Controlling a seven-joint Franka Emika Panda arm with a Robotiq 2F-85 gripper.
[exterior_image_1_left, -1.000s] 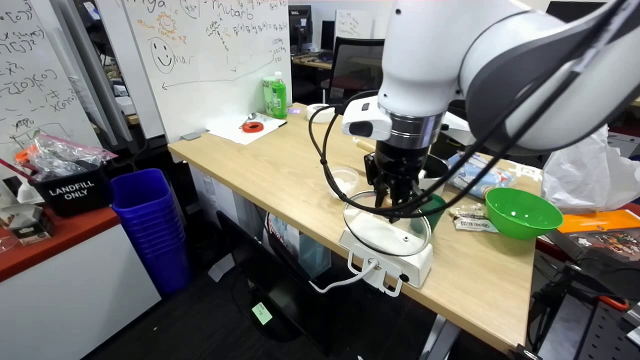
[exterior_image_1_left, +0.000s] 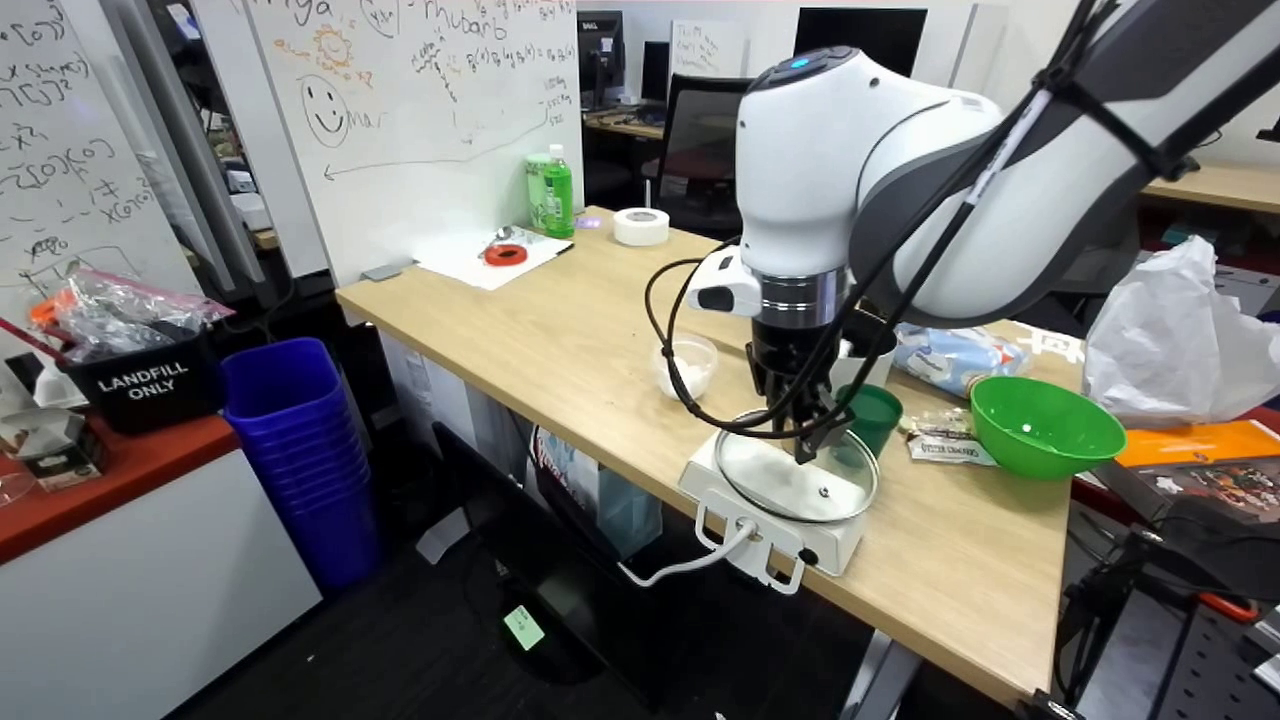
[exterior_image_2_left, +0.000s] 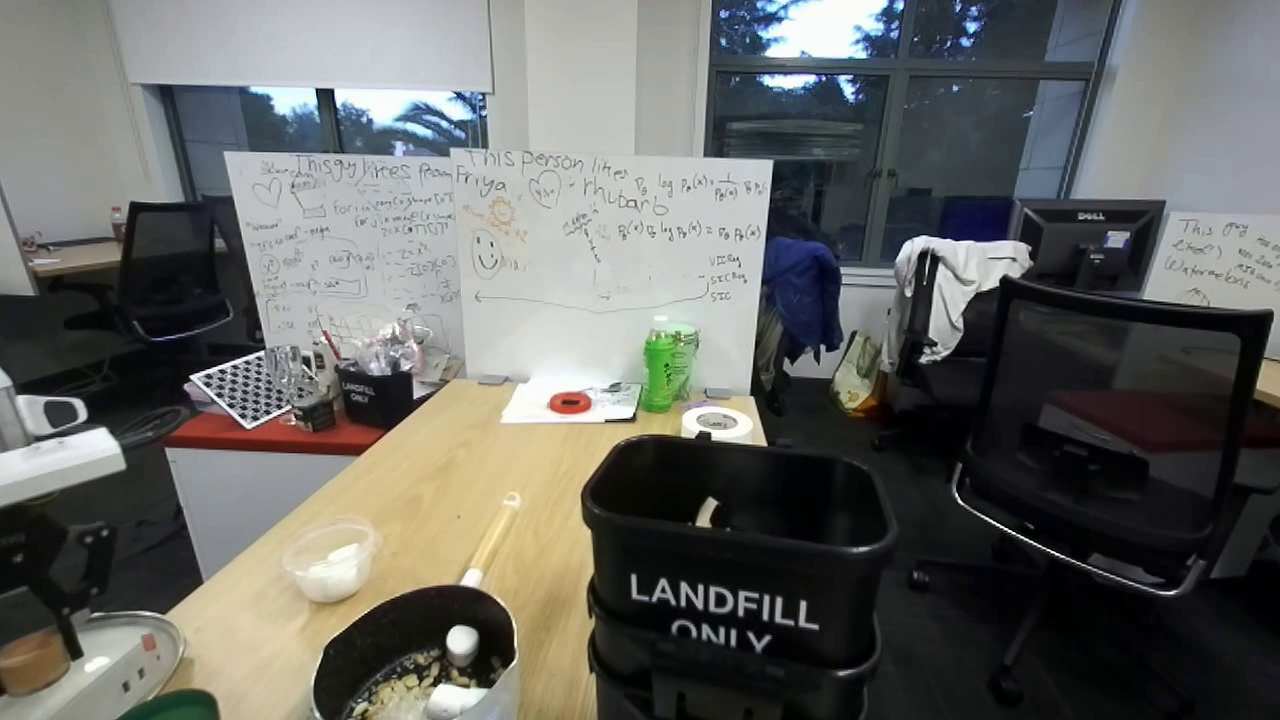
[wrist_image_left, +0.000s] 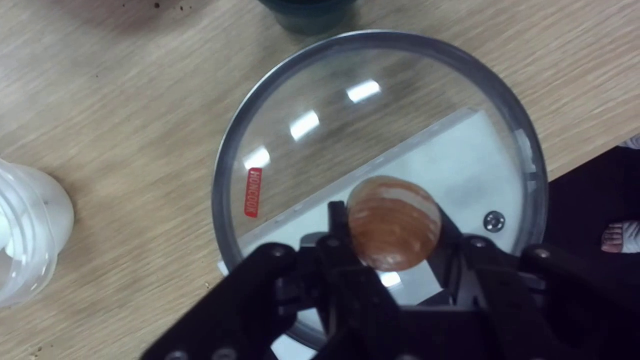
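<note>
A round glass lid (wrist_image_left: 312, 78) with a metal rim and a brown wooden knob (wrist_image_left: 394, 225) fills the middle of the wrist view. My gripper is shut on the knob, one finger on each side. Below the lid is a white appliance (exterior_image_1_left: 846, 546) at the table's front edge. The lid (exterior_image_1_left: 768, 474) looks nearly level and low over it in exterior view 1; whether it touches the top I cannot tell. In exterior view 2 the knob (exterior_image_2_left: 34, 662) shows at the far left.
A dark green cup (exterior_image_1_left: 876, 414) stands close behind the lid, a clear tub (exterior_image_1_left: 690, 360) to its left. The pot (exterior_image_2_left: 414, 606) holds pale pieces and white items. A green bowl (exterior_image_1_left: 1044, 426) sits right. Bare table (exterior_image_1_left: 540, 324) stretches left.
The arm and the lid have come down toward the white appliance. The lid was tilted and higher a second ago and is now flatter; my gripper has kept hold of its knob.
</note>
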